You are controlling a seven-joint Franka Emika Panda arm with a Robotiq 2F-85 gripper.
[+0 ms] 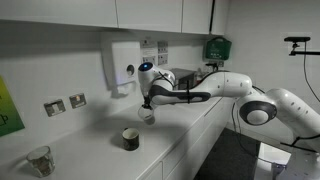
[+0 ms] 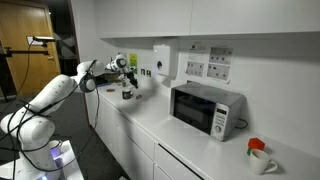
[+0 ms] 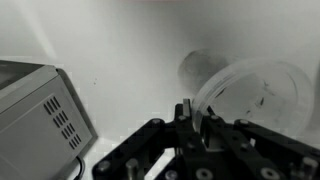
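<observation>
My gripper is shut on the wall of a see-through cup (image 3: pixel 262 100). In the wrist view, the cup's round rim opens toward the camera at right, with the fingers across its left edge. Exterior view 1 has the cup (image 1: pixel 147 115) hanging below my gripper (image 1: pixel 147 104), over the counter. A dark, light-rimmed container (image 1: pixel 131 140) stands on the counter to the left and nearer that camera. Exterior view 2 shows the arm far off, too small for the grip to be read.
A clear glass tumbler (image 1: pixel 41 161) stands at the counter's near left. Wall outlets (image 1: pixel 66 104) and a white dispenser (image 1: pixel 124 60) line the wall. The microwave (image 2: pixel 207 109), a white mug (image 2: pixel 259 162) and a red block (image 2: pixel 257 145) occupy the other end. Bare counter (image 1: pixel 95 150) lies between.
</observation>
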